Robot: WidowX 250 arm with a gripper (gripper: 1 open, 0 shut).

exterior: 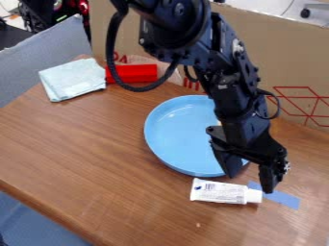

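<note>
A black robot arm reaches down from the top to my gripper [249,163], which hovers over the right side of a blue plate [174,135], just above and right of a white tube [221,192] lying on the wooden table. Whether the fingers are open or shut is hard to tell; the tube is not held. A strip of blue tape [284,200] lies beside the tube's cap.
A folded pale cloth [72,79] and a red object [131,74] lie at the back left. A cardboard panel [290,82] stands behind. The left part of the table [64,154] is otherwise clear.
</note>
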